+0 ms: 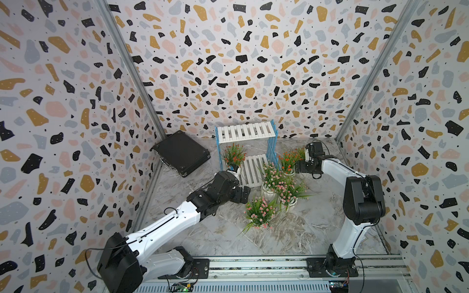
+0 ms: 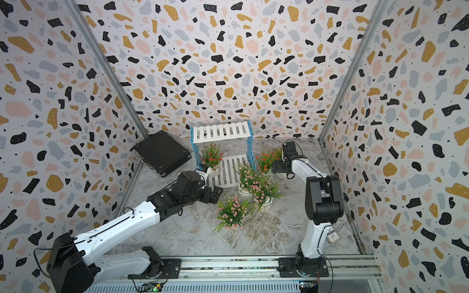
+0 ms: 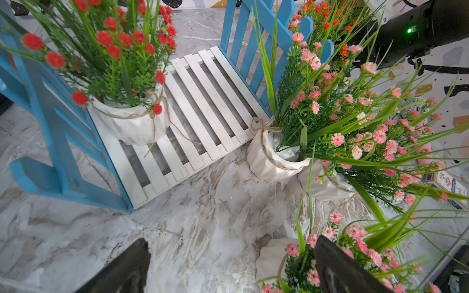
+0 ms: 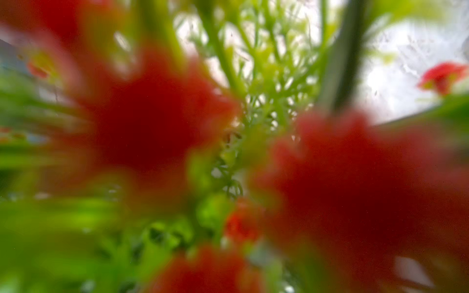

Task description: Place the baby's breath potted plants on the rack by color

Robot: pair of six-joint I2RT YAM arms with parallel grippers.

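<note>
A white pot with red flowers (image 3: pixel 122 117) stands on the lower shelf of the blue-and-white rack (image 3: pixel 195 105), at its left end. In front of that shelf my left gripper is open, with bare floor between its fingers. Pink-flowered plants stand on the floor: one pot (image 3: pixel 273 158) by the rack's right front corner, a second plant (image 1: pixel 288 190) close against it, and a third (image 1: pixel 260 212) nearer the front. Orange-red plants (image 1: pixel 288 160) are right of the rack. My right gripper (image 1: pixel 303 167) is open among their foliage; blurred red blooms (image 4: pixel 156 117) fill its wrist view and hide its fingers.
A black case (image 1: pixel 180 152) lies left of the rack. The upper shelf (image 1: pixel 246 131) is empty, and the right part of the lower shelf is bare. A small card (image 2: pixel 332 236) lies near the right arm's base.
</note>
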